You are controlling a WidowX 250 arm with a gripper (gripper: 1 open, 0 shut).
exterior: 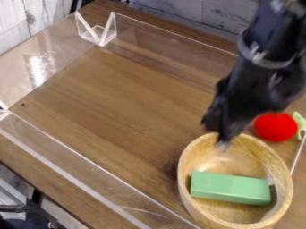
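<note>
The dark gripper (225,125) hangs blurred in the upper right, just above a pale wooden bowl (199,203). Its fingertips are too blurred to show clearly what lies between them. A green block (230,186) lies inside the bowl. A red round object (276,126) with some green beside it sits behind the bowl at the right edge.
Bare wooden table (102,107) fills the left and middle. Clear plastic edging runs along the back and the near left. A clear crown-shaped piece (98,30) stands at the back left.
</note>
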